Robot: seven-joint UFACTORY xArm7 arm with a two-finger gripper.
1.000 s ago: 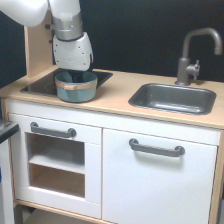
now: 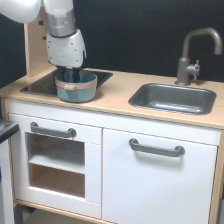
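A white robot arm reaches down from the top left, its black gripper (image 2: 68, 74) at the far side of a teal pot (image 2: 77, 93) on the black stovetop (image 2: 43, 85). The fingertips are down at or inside the pot's rim; whether they are open or shut on it cannot be made out.
A steel sink (image 2: 172, 97) with a grey tap (image 2: 184, 70) is on the right of the wooden counter (image 2: 122, 92). Below are white cabinet doors (image 2: 145, 185) with grey handles. The counter between pot and sink is clear.
The arm has shifted slightly to the left. The pot looks nearly unmoved.
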